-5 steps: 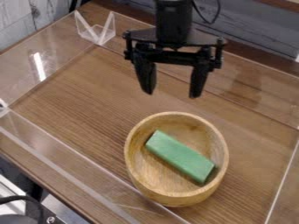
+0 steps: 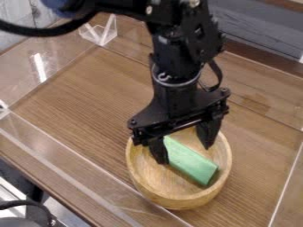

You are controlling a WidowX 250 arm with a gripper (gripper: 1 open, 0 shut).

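Observation:
A round wooden bowl (image 2: 157,186) sits on the wooden table at the lower middle. Inside it lies a green rectangular block (image 2: 193,167), tilted diagonally, its upper left end partly hidden by my gripper. My black gripper (image 2: 176,133) hangs low over the back of the bowl, open, with one finger on each side above the block's upper end. Whether the fingers touch the block is unclear.
A clear plastic item (image 2: 98,26) stands at the back left. The table (image 2: 83,106) is bare to the left and right of the bowl. A black cable shows at the lower left edge.
My gripper has come forward and down from behind the bowl to over the green block. The bowl and block look unmoved.

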